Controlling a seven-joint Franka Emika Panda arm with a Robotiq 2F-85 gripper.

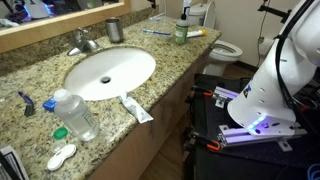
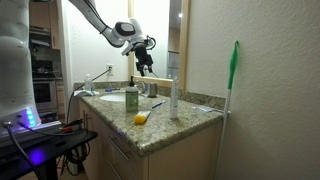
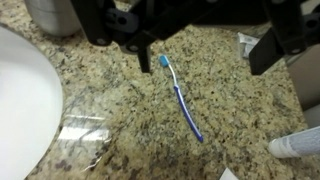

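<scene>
A blue-and-white toothbrush lies on the speckled granite counter in the wrist view, its bristle end toward the top. My gripper is above it and open, its dark fingers wide apart with nothing between them. Exterior view 2 has the gripper hanging well above the counter, in front of the mirror. The toothbrush also shows near the back of the counter in exterior view 1.
Left of the toothbrush is the white sink, with a metal cup behind. A white tube-like item lies at right. A green bottle, a clear bottle and a yellow item occupy the counter.
</scene>
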